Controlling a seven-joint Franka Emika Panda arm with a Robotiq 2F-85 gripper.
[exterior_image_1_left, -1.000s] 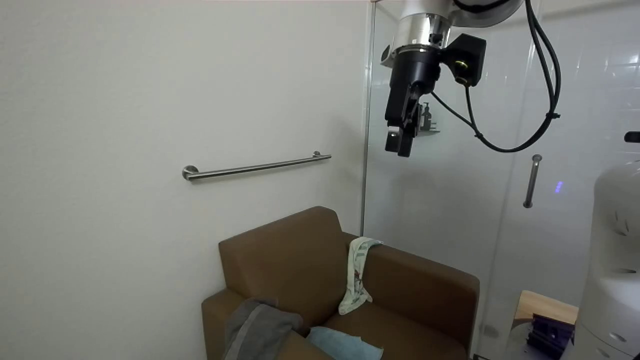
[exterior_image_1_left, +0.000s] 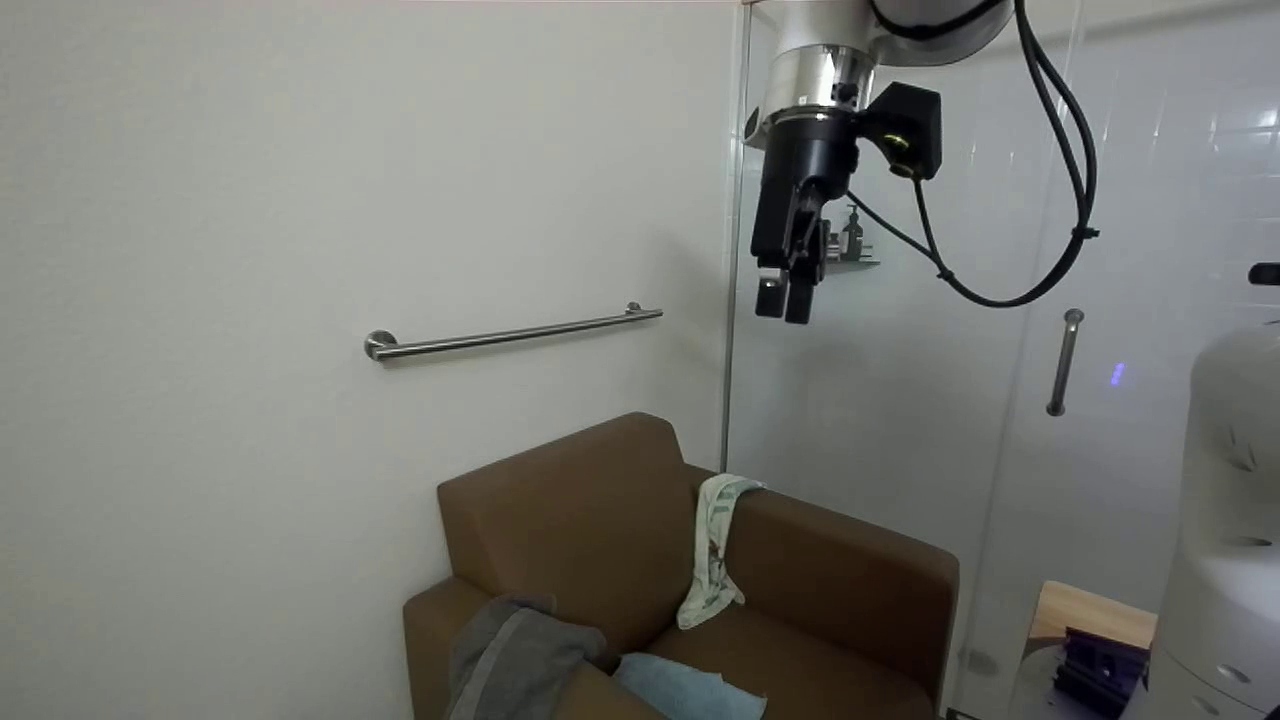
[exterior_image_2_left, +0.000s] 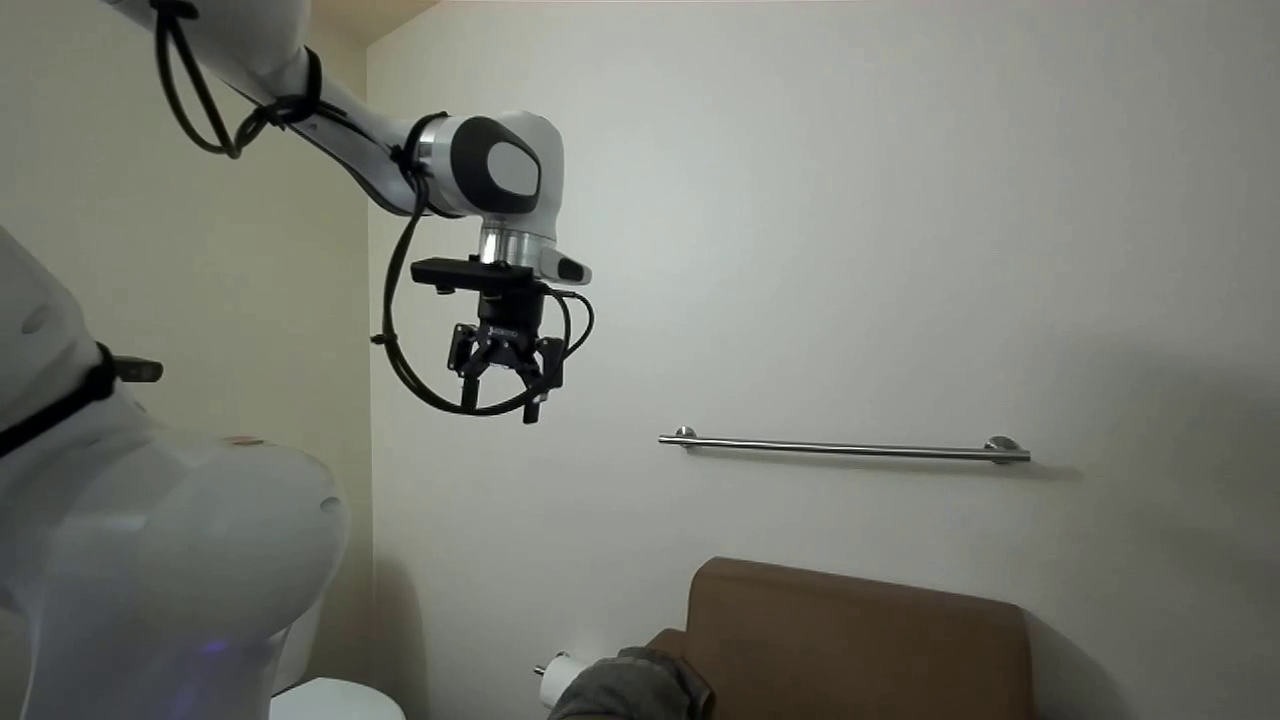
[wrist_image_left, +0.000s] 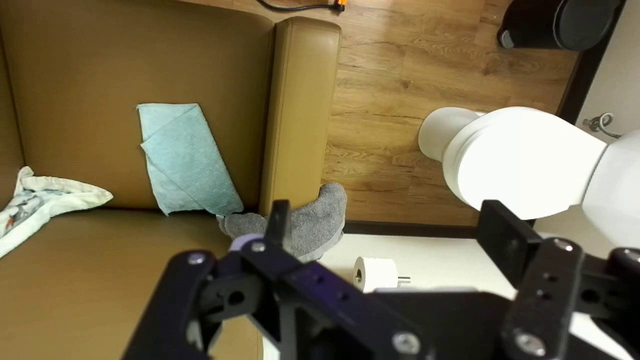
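Note:
High above the brown armchair, my gripper (exterior_image_2_left: 500, 406) is open and points down, its two fingers apart with nothing between them. In the wrist view a light blue cloth (wrist_image_left: 183, 159) lies flat on the chair seat. A grey towel (wrist_image_left: 315, 225) is draped over one armrest, partly hidden by a finger. Over the opposite armrest hangs a white patterned cloth (exterior_image_1_left: 713, 546), its lower end reaching the seat. All the cloths are well below my gripper.
A metal towel bar (exterior_image_1_left: 516, 337) is fixed to the wall above the armchair (exterior_image_1_left: 576, 510). Beside the chair are a toilet (wrist_image_left: 516, 162), a toilet paper roll (wrist_image_left: 376, 273) and a black bin (wrist_image_left: 555, 24). A glass shower panel (exterior_image_1_left: 888, 444) stands behind. The bar itself is bare.
In exterior view 1 my gripper has shifted slightly left and a little down. Its two fingers are still wide apart. The cloths and chair have not moved.

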